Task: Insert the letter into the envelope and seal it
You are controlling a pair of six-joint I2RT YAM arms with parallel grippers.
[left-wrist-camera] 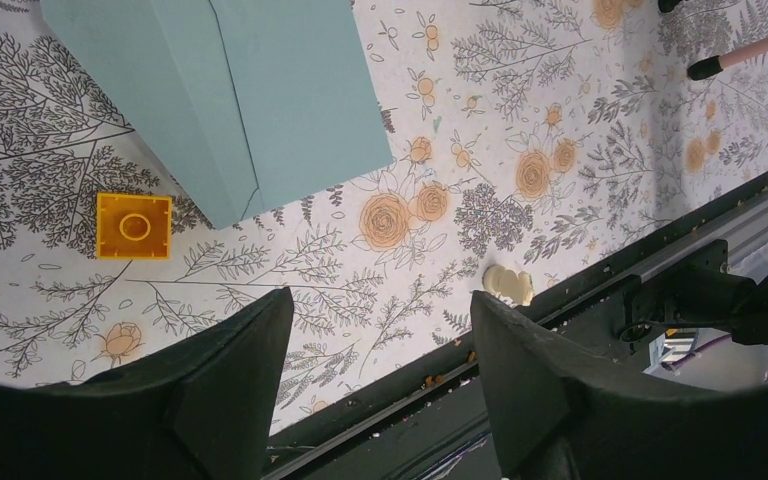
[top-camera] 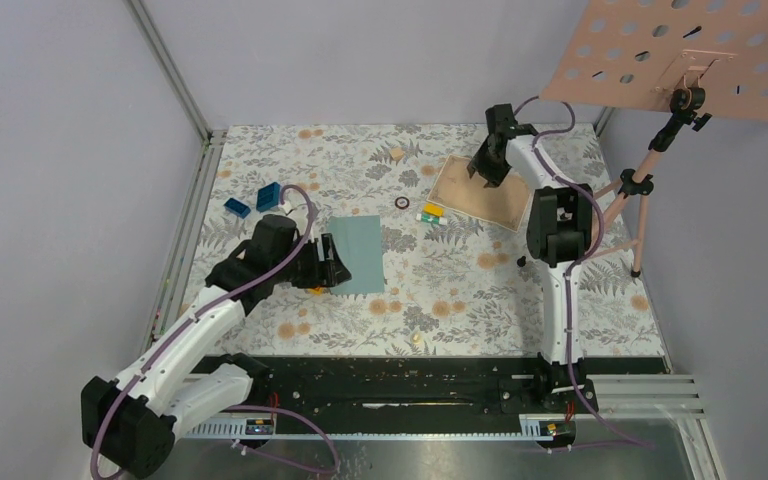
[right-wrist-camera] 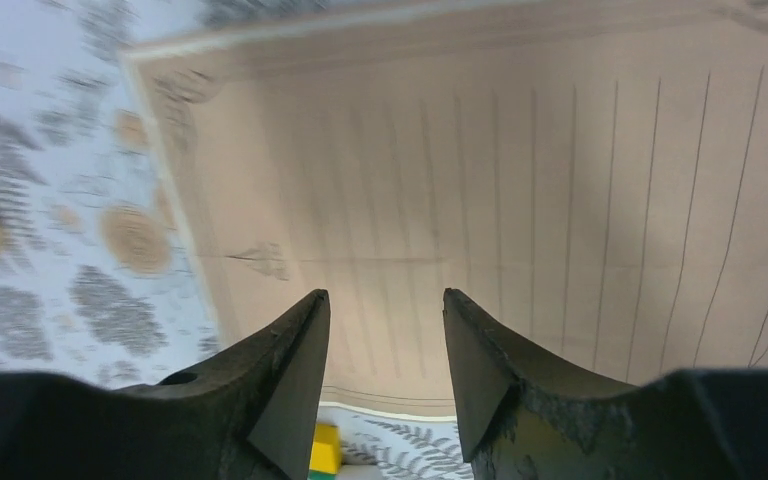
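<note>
A tan lined letter lies flat at the back right, its lines and one fold mark clear in the right wrist view. Over its far part hangs my right gripper, partly open, with a gap between its fingertips and nothing held. The pale teal envelope rests left of the middle of the table, and a long flap edge runs down it in the left wrist view. At its left side my left gripper stands open and empty, its fingertips apart above the patterned cloth.
Beside the letter lie a yellow block and a small green-and-white tube. Another yellow block sits close to the envelope. A black ring and blue boxes are farther back. The tripod stands at the right.
</note>
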